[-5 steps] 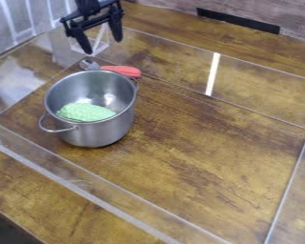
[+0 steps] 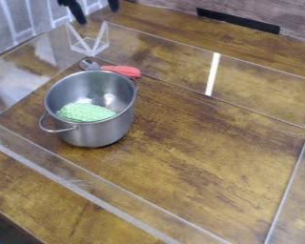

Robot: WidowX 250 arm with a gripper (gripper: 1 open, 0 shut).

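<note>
A steel pot [image 2: 107,132] with side handles stands on the wooden table at left. A pale green textured item [image 2: 85,112] lies inside it. Behind the pot lies a utensil with a red handle [image 2: 122,71] and a metal head. My black gripper [image 2: 81,10] is only partly visible at the top edge, above and behind the pot, cut off by the frame, with its fingertips apart.
Clear plastic walls with white tape strips [image 2: 213,74] border the work area. The middle and right of the wooden table [image 2: 225,152] are bare. A white slatted object stands at the upper left.
My gripper has moved up, mostly out of the frame. The pot, green item and utensil look unmoved.
</note>
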